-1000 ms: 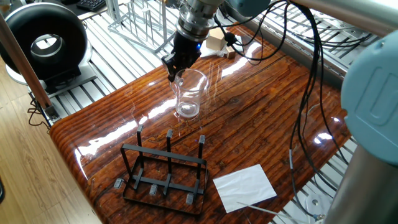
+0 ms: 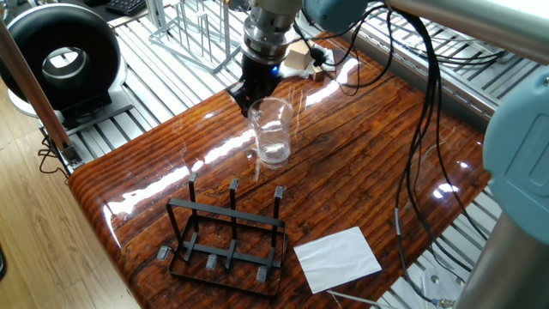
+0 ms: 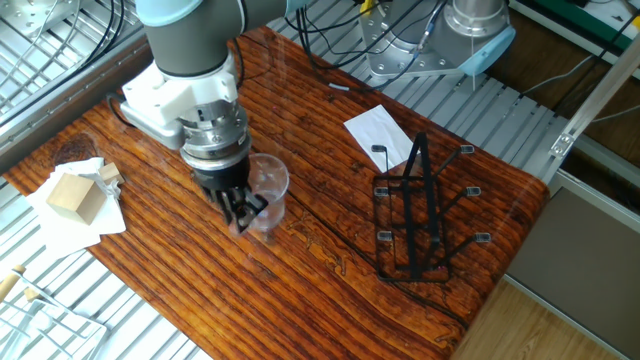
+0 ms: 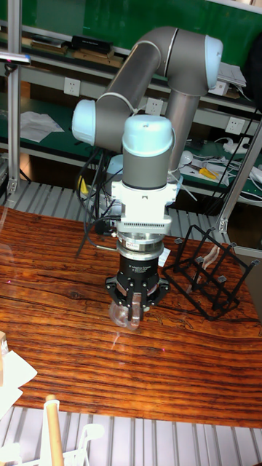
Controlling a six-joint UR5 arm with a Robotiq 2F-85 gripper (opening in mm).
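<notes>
A clear, see-through cup (image 2: 274,142) is by the middle of the wooden table, upright or nearly so. My black gripper (image 2: 246,105) is at the cup's upper side, shut on it. In the second exterior view the cup (image 3: 268,185) shows just beside the fingers, partly behind the gripper (image 3: 243,217). From the third exterior view, the gripper (image 4: 136,312) points down and covers much of the cup (image 4: 119,315). Whether the cup's base touches the table is hard to tell.
A black metal rack (image 2: 230,249) with upright prongs stands near the table edge, beside a white paper sheet (image 2: 338,259). On the other side lie wooden blocks (image 3: 76,198) on white paper. Cables (image 2: 429,112) hang from the arm. Bare table separates cup and rack.
In the first exterior view, the gripper and the cup have shifted together slightly to the right over the last second. Rack and paper have stayed put.
</notes>
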